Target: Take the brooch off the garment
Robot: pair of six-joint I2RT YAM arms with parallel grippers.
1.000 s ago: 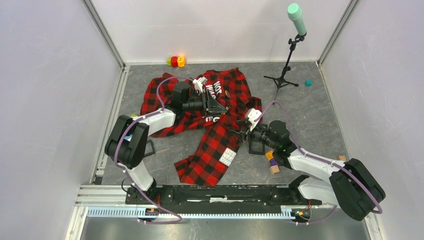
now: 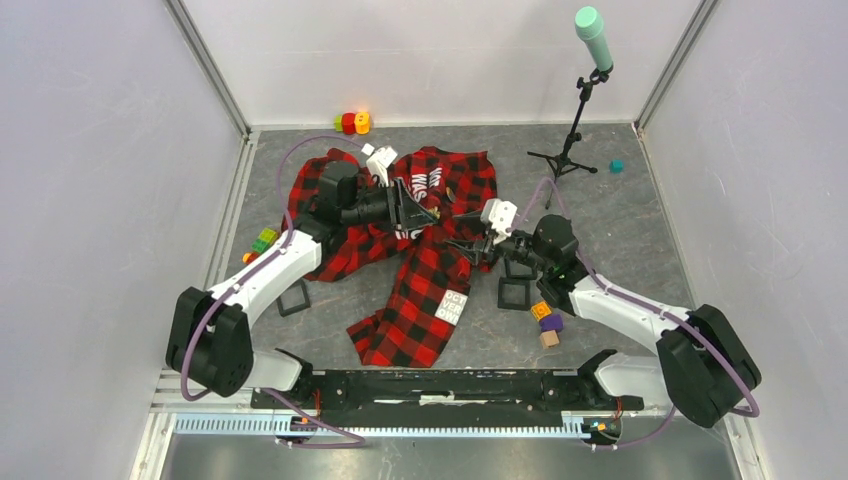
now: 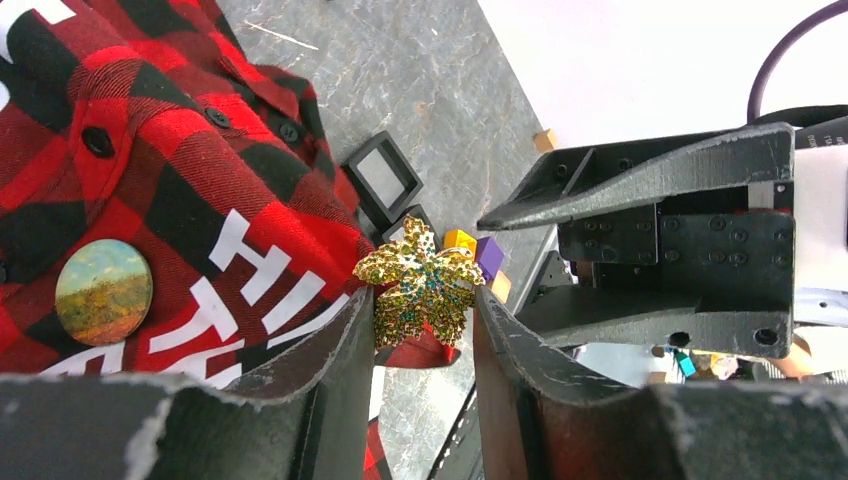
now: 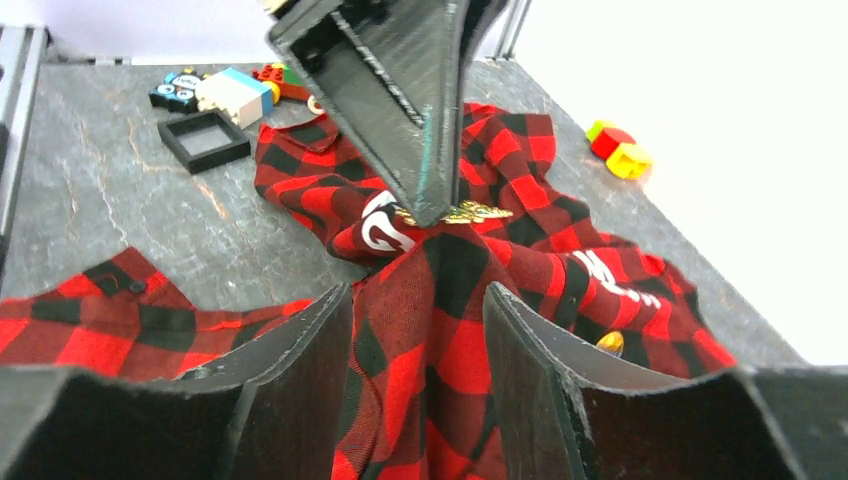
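A glittering gold and green leaf-shaped brooch sits between the fingertips of my left gripper, which is shut on it. The red and black plaid garment lies spread on the floor. In the right wrist view, the brooch shows just over a raised fold of garment; whether its pin is still in the cloth cannot be told. Facing it from the right, my right gripper stands open, with the fold seen beyond and between its fingers. A round painted badge is on the garment too.
Dark square frames and small blocks lie right of the garment. More blocks are at the back wall, and a tripod stands back right. Both grippers are close together.
My left gripper has drawn back to the left with the brooch. The right gripper has moved left after it. The garment's right part has been pulled leftward.
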